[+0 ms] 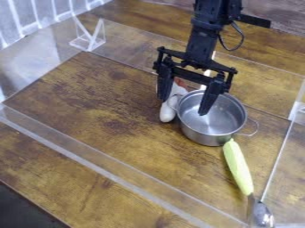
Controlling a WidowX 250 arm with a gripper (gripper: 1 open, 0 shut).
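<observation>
The black gripper (pixel 185 98) is open above the left rim of a steel pot (pixel 217 128), its two fingers spread apart, one over the pot and one to its left. A long white object (pixel 169 110) lies just left of the pot, partly hidden under the gripper. A pale yellow-green elongated item (pixel 237 167) lies in front right of the pot, with a metal utensil (pixel 263 214) beyond it toward the bottom edge.
The wooden table (pixel 95 125) is otherwise clear on the left and front. Transparent edges run around the work area. A small clear acrylic bracket (pixel 89 36) stands at the back left. Items behind the gripper are mostly hidden.
</observation>
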